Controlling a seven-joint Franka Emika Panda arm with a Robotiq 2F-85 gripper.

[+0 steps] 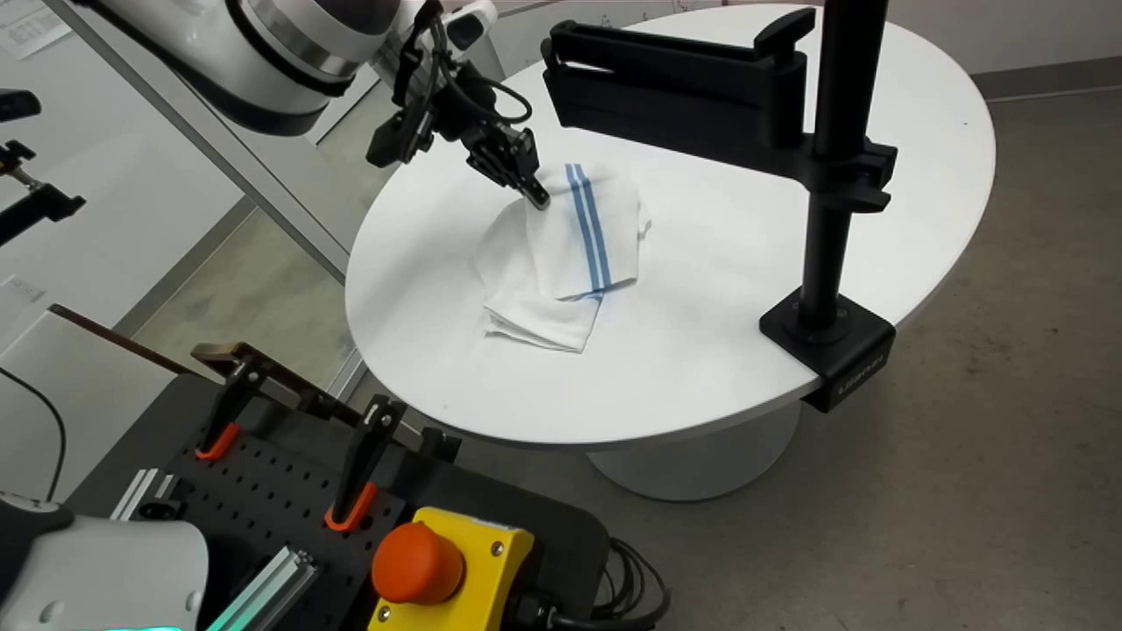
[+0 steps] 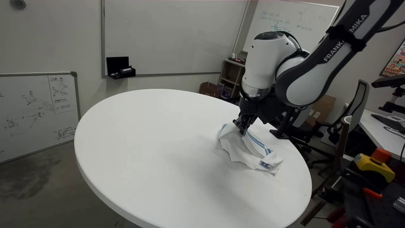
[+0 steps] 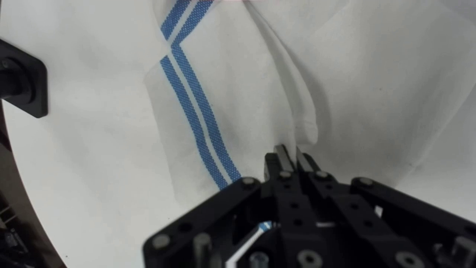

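Note:
A white cloth with blue stripes [image 1: 584, 237] lies partly folded over itself on the round white table [image 1: 694, 358]. My gripper [image 1: 536, 200] is at the cloth's upper left edge in exterior view 1. In the wrist view, the fingertips of the gripper are closed on a raised fold of the cloth [image 3: 305, 129]. From exterior view 2, the cloth [image 2: 241, 146] rises in a slope to the gripper [image 2: 242, 131], while its lower edges rest on the table [image 2: 159, 152].
A black post with a folded arm [image 1: 826, 242] is clamped to the table's edge, right of the cloth. Its base [image 3: 24, 78] shows at left in the wrist view. Much of the tabletop around the cloth is bare. A yellow emergency-stop box [image 1: 452, 568] sits off the table.

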